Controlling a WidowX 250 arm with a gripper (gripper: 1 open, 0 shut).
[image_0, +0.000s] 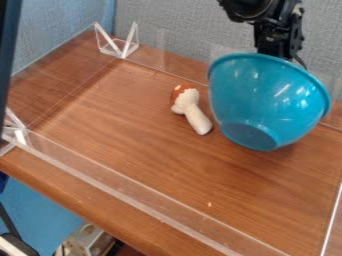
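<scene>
A turquoise bowl (267, 105) stands tilted away from the camera, its base showing, on the right part of the wooden table. The black gripper (278, 45) is at the top, directly behind the bowl's far rim; its fingertips are mostly hidden by the bowl, so its grip cannot be seen. A toy mushroom (191, 110) with a red-and-white cap and pale stem lies just left of the bowl.
White wire-like corner brackets (118, 42) stand at the back left and left edge. Clear rails border the table. The left and front middle of the table are free. A grey wall (181, 25) rises behind.
</scene>
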